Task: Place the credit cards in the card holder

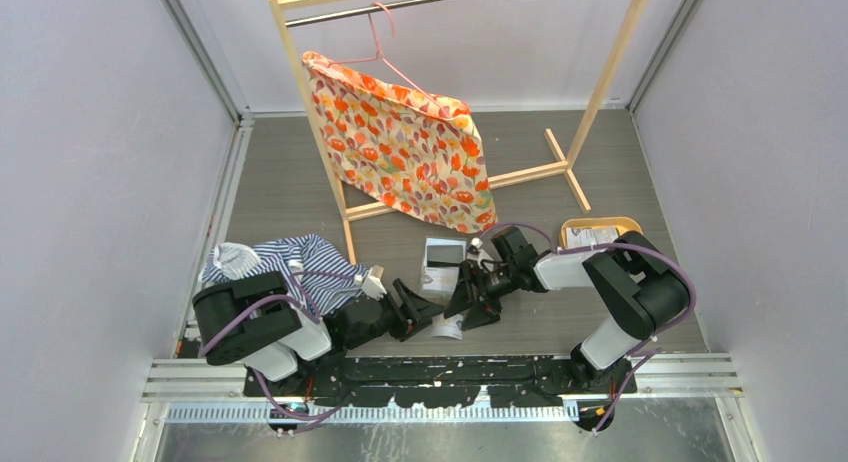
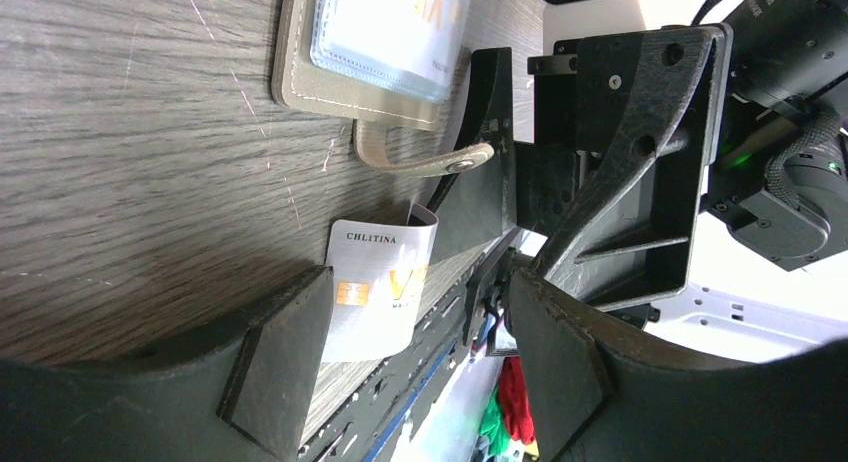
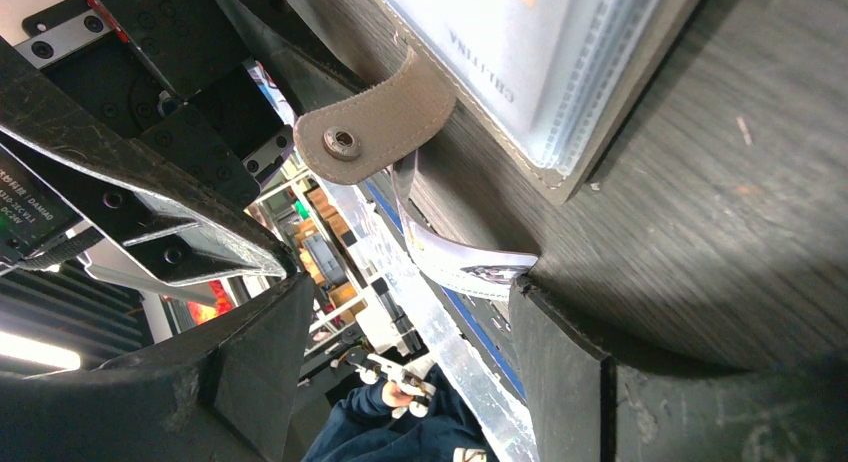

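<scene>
An open card holder (image 1: 443, 266) with clear sleeves lies in the middle, its snap strap (image 3: 375, 132) pointing toward the front edge. In front of it is a white card (image 2: 375, 282), printed in orange and with one top corner curled up. My left gripper is open around the card, whose left edge comes close to one finger (image 2: 290, 342). From the right reaches my right gripper, its fingers apart. The card's edge shows in the right wrist view against or just beside one finger (image 3: 560, 352); whether they touch is unclear.
A yellow tray (image 1: 630, 222) with cards stands at the right. Striped cloth (image 1: 300, 257) lies by the left arm. Behind, a wooden rack (image 1: 520, 175) carries a floral cloth (image 1: 400, 142) on a hanger. Both grippers are close together, near the front edge.
</scene>
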